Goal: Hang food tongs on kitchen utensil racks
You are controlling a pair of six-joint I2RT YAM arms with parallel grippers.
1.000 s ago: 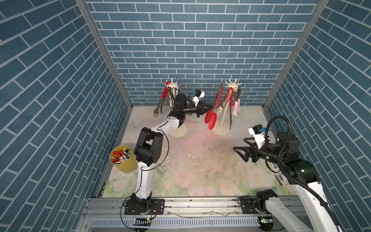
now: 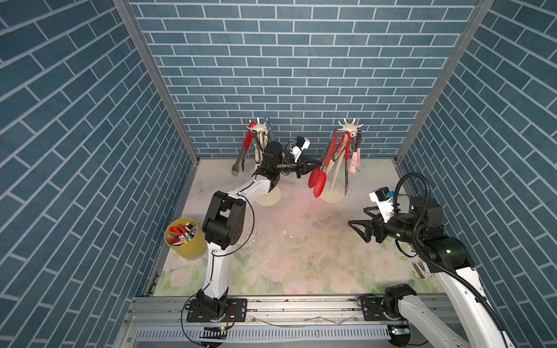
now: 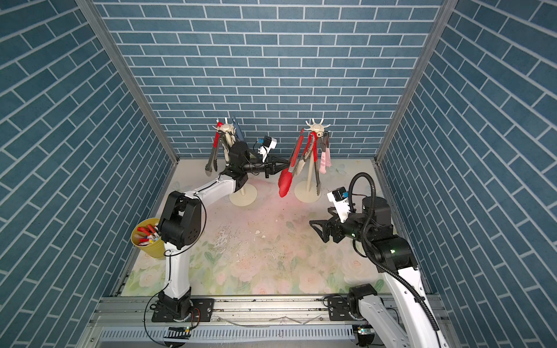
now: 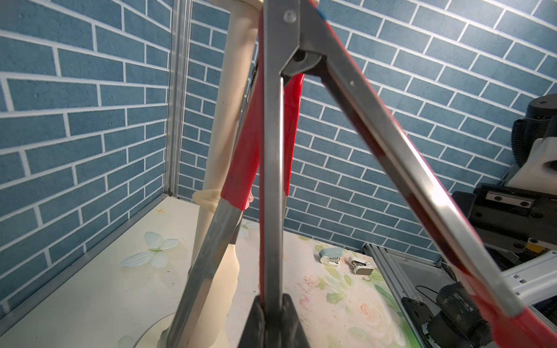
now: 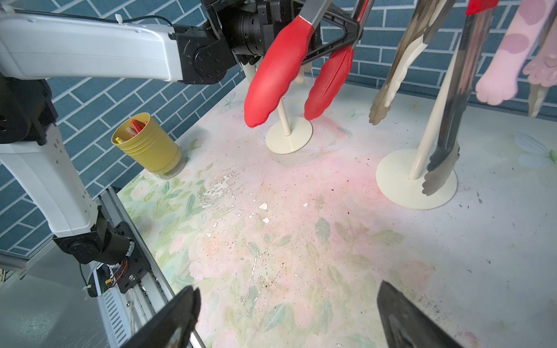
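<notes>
My left gripper [image 2: 313, 165] is shut on red-tipped tongs [image 2: 319, 181], held at the right rack [image 2: 350, 128] with their top near its hooks and red heads hanging down; in the left wrist view a steel arm [image 4: 272, 174] of them runs into the fingers. Whether they rest on a hook is hard to tell. Other tongs hang from that rack, and more from the left rack [image 2: 258, 127]. My right gripper [image 2: 358, 229] stands open and empty at the front right; in the right wrist view its fingertips are blurred.
A yellow bucket [image 2: 186, 249] of assorted items stands at the front left. Two small objects [image 4: 330, 255] lie by the right edge in the left wrist view. The table's middle front is clear.
The held tongs and my left gripper have shifted slightly down and rightward. The right arm has moved slightly left.
</notes>
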